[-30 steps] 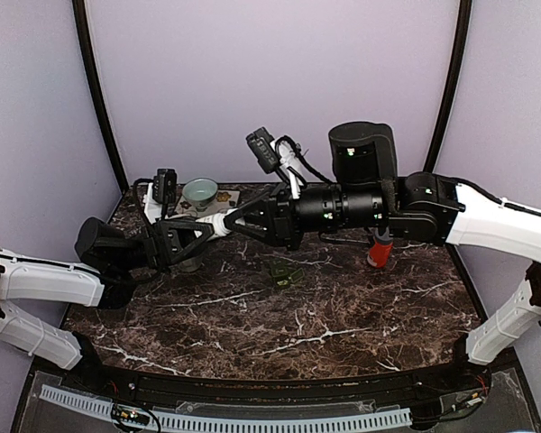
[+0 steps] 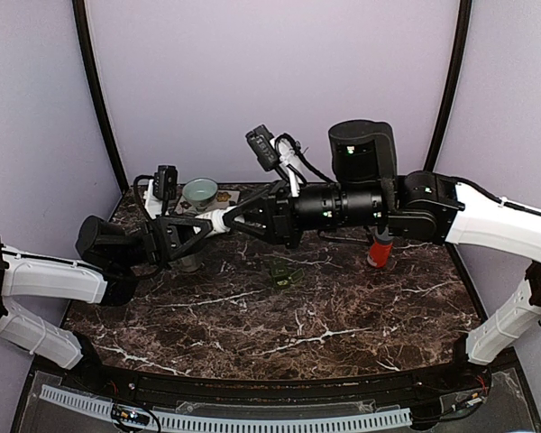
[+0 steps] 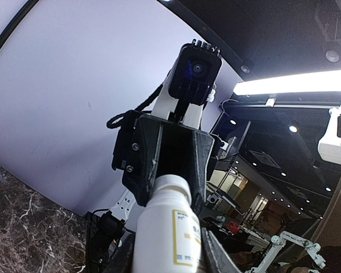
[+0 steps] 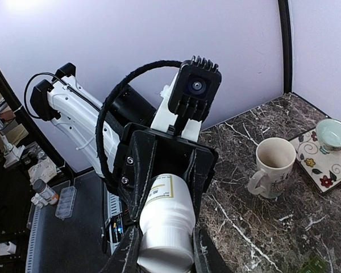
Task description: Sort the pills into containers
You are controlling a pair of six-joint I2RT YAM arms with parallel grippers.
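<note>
A white pill bottle (image 2: 217, 220) is held in the air, lying sideways between my two grippers. My left gripper (image 2: 205, 229) is shut on its body; the yellow-edged label on the bottle (image 3: 184, 239) shows in the left wrist view. From the other side my right gripper (image 2: 232, 219) is shut on the cap end. In the right wrist view the ridged white cap (image 4: 166, 244) sits between the right fingers, with the left gripper around the body beyond. The cap appears to be on the bottle. No loose pills show.
At the back left, a floral tray (image 4: 324, 179) bears a pale green bowl (image 4: 333, 134); a mug (image 4: 273, 165) stands beside it. A small green item (image 2: 284, 273) lies mid-table. A red container (image 2: 379, 253) stands to the right. The front of the marbled table (image 2: 279, 338) is clear.
The left gripper has risen very slightly, its end of the bottle with it. The right arm is nearly still, and both grippers keep their hold.
</note>
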